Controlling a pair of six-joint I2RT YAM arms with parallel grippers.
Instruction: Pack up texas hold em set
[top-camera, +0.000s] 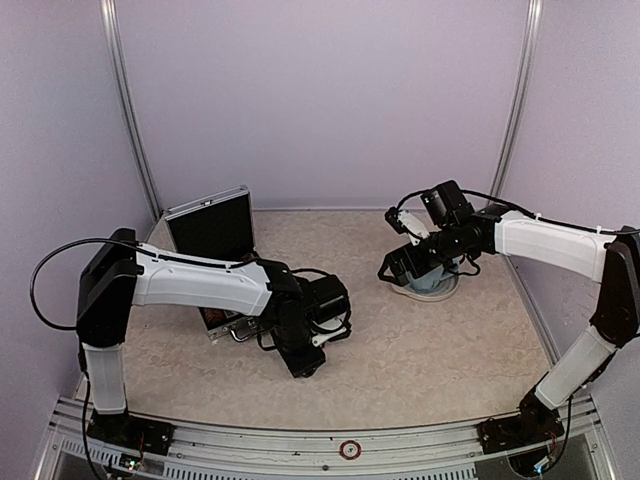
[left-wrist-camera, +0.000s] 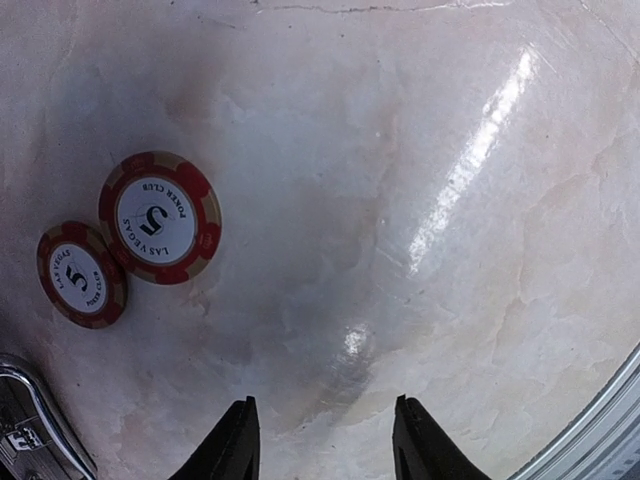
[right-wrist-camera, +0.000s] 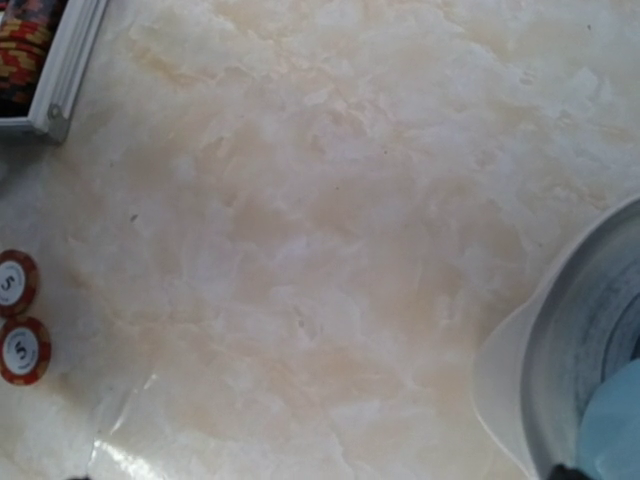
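Observation:
Two red-and-tan poker chips marked 5 lie flat, touching, on the table: a nearer-looking chip and a smaller-looking chip. Another red-rimmed chip is at the metal front rail in the top view. The chip case stands with its lid raised at the back left; my left arm covers much of its tray. Chip rows show inside it. Low over the table, my left gripper is open and empty. My right gripper hovers by the bowl, its tips wide apart at the right wrist view's bottom edge.
A pale bowl holding something light blue sits under the right arm. The slotted front rail borders the table. The middle and right front of the tabletop are bare.

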